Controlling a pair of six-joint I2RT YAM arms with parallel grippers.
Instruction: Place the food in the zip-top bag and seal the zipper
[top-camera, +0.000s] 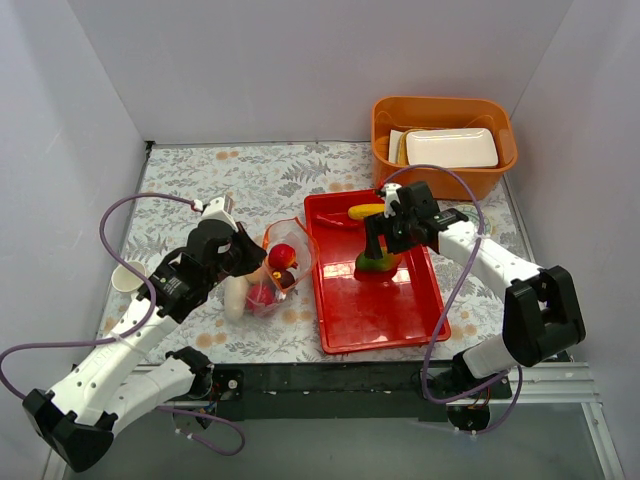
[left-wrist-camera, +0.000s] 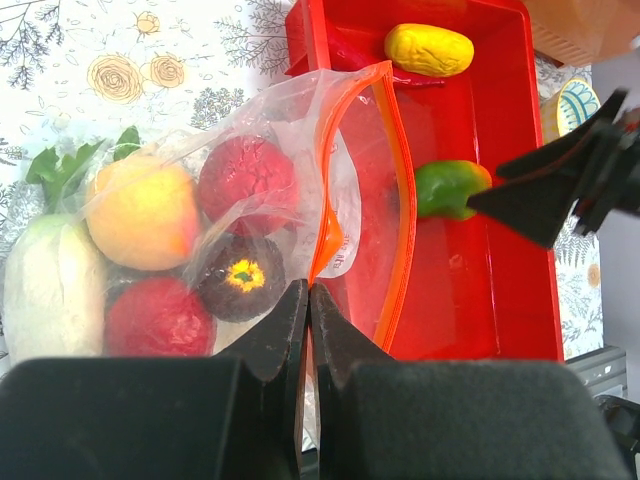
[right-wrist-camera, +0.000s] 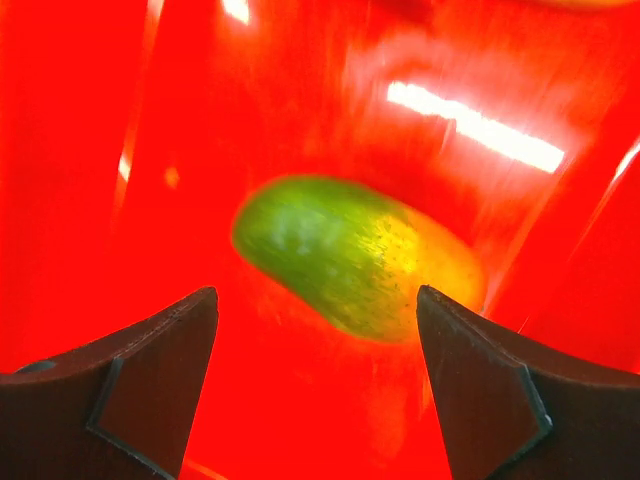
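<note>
The clear zip top bag (left-wrist-camera: 140, 215) with its orange zipper (left-wrist-camera: 402, 200) lies on the table left of the red tray, mouth spread toward it. Inside are a peach (left-wrist-camera: 145, 215), a dark purple fruit (left-wrist-camera: 240, 278), red fruits (left-wrist-camera: 248, 185) and a pale vegetable (left-wrist-camera: 55, 290). At the near end of the mouth, my left gripper is shut on the bag's orange rim. A green and orange mango (right-wrist-camera: 350, 250) lies in the tray. Just above it, my right gripper is open, its fingers apart and nothing held.
A yellow fruit (left-wrist-camera: 430, 50) and a red chili (top-camera: 336, 220) lie at the back of the red tray (top-camera: 380, 325). Behind stands an orange bin (top-camera: 440, 108) with a white tray (top-camera: 452, 148) in it. Cups flank the work area. The tray's front half is clear.
</note>
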